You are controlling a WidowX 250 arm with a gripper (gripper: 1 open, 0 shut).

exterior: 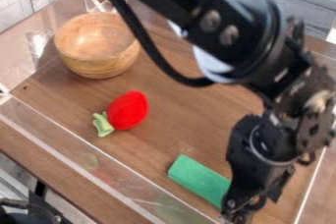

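A green rectangular block (197, 179) lies on the wooden table at the lower middle. My black gripper (243, 203) is low over the table at the block's right end, partly covering it; the fingertips are small and dark, and I cannot tell whether they touch it. A red toy vegetable with a pale green top (125, 112) lies left of centre. A round wooden bowl (98, 46) stands at the upper left.
The bare wooden tabletop (171, 125) is clear between the red toy and the arm. Transparent edging runs along the table's near and left sides. The arm hides much of the right side.
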